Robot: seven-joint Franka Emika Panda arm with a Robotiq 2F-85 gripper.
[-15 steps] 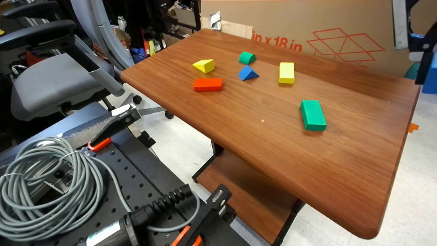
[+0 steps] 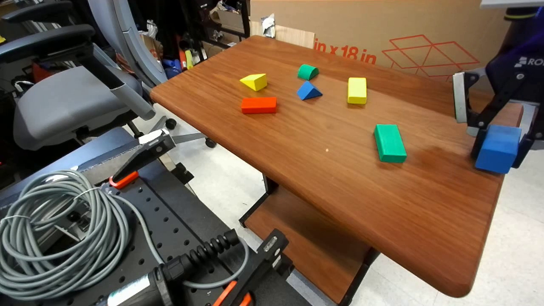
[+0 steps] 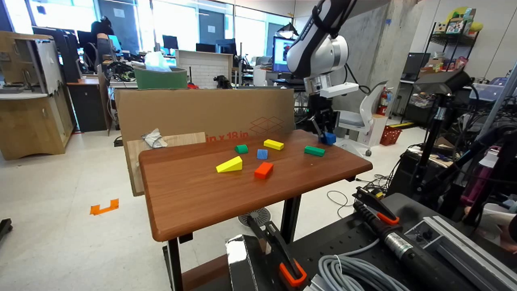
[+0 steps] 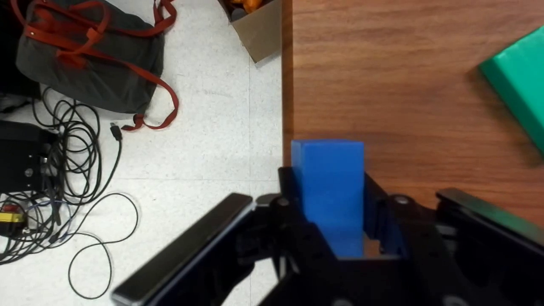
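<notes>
My gripper is shut on a blue block, one finger on either side of it. In exterior view 1 the blue block is at the right edge of the wooden table, low down at the tabletop; whether it bears on the wood is hard to tell. The green rectangular block lies nearest to it. Farther off are a yellow rectangular block, a blue triangular block, a green half-round block, a red block and a yellow wedge.
A large cardboard sheet stands behind the table. Past the table's edge by my gripper, bare floor shows, with a bag and cables on it. The front right of the tabletop is clear.
My gripper has come in from beyond the table's right side, carrying the blue block down and over the edge of the tabletop. The other blocks lie where they were.
</notes>
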